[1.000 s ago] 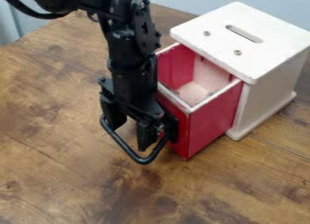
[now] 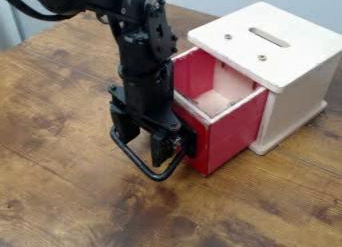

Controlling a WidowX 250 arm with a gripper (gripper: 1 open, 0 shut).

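A small white wooden cabinet [image 2: 297, 96] with a slotted top stands at the right, its red drawer [image 2: 230, 140] pulled out toward the left. The drawer's pale inside shows, with nothing visible in it apart from the lighter floor. My black gripper [image 2: 158, 151] is low at the drawer's front, left of it and close against the red face. A black bar curves around below the gripper, and the fingers are dark against dark, so whether they are open or shut is unclear.
The wooden table [image 2: 67, 181] is bare to the left and in front of the gripper. The arm reaches down from the top left, hiding part of the drawer's left side. A pale wall edge shows at the top left corner.
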